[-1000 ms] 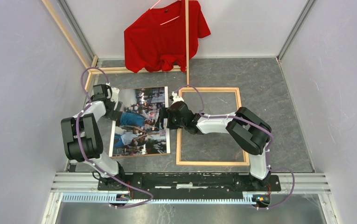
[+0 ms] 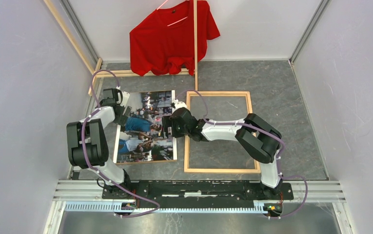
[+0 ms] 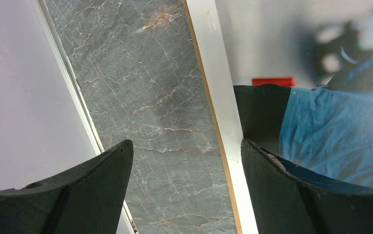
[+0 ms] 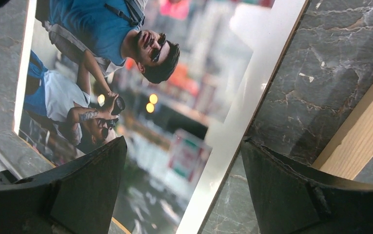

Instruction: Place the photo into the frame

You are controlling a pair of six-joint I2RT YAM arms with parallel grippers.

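The photo (image 2: 150, 146), a large print on a board with a white border, lies flat on the grey floor left of centre. To its right rests the empty wooden frame (image 2: 217, 170), also flat. My left gripper stands open over the photo's left edge; one finger (image 3: 282, 190) is over the print side, the other over bare floor. At the opposite edge my right gripper is open too, its fingers on either side of the white border (image 4: 245, 92). Whether either gripper's fingertips touch the board cannot be told.
Between photo and frame runs a narrow strip of floor. A red shirt (image 2: 167, 39) hangs at the back by a wooden pole (image 2: 195, 29). The left wall (image 3: 33, 97) is close beside my left gripper. Floor (image 2: 284, 107) right of the frame is clear.
My left gripper has shifted slightly right, toward the photo. The right gripper has moved a little left and down in the top view. Photo and frame look to be in the same places.
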